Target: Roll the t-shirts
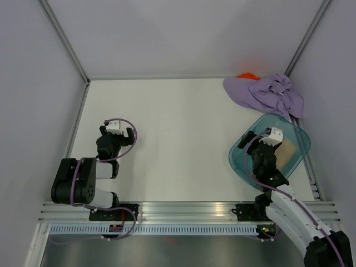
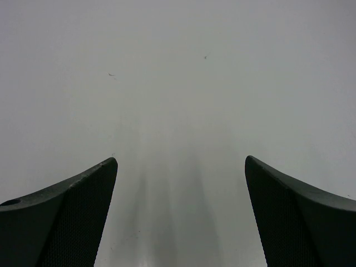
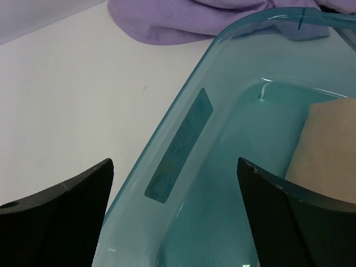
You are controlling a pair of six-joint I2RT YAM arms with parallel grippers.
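Note:
A crumpled purple cloth (image 1: 266,94), perhaps a t shirt, lies at the far right corner of the table; its edge (image 3: 167,22) shows at the top of the right wrist view. A bit of orange cloth (image 1: 248,76) peeks out behind it. Inside the teal bin lies a beige bundle (image 3: 328,150), partly out of frame. My right gripper hovers open over the bin's left wall, nothing between its fingers. On the left, my left gripper (image 1: 118,133) stands open above bare table, and only white surface appears between its fingers.
The translucent teal bin (image 1: 238,161) occupies the right side of the table below the purple cloth. White tabletop (image 1: 178,139) is clear across the middle and left. Walls close in the back and sides, and a metal rail (image 1: 183,208) runs along the front edge.

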